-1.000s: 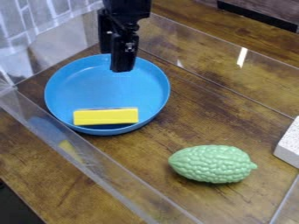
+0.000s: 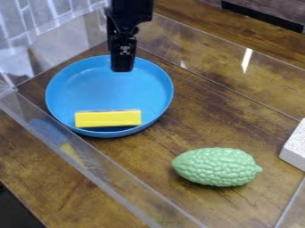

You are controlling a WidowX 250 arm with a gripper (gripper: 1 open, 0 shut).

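Observation:
My black gripper (image 2: 123,55) hangs at the top centre of the camera view, over the back rim of a blue plate (image 2: 110,89). Whether its fingers are apart or together is too dark and small to tell. A yellow block (image 2: 107,118) lies on the front part of the plate. A green bumpy vegetable, like a bitter melon (image 2: 217,167), lies on the wooden table to the lower right, apart from the plate.
A white block (image 2: 298,143) sits at the right edge. Clear plastic walls border the work area on several sides. The wooden table (image 2: 202,107) is bare between plate, vegetable and white block.
My gripper has turned slightly over the last second. The plate, yellow block and green vegetable look unchanged.

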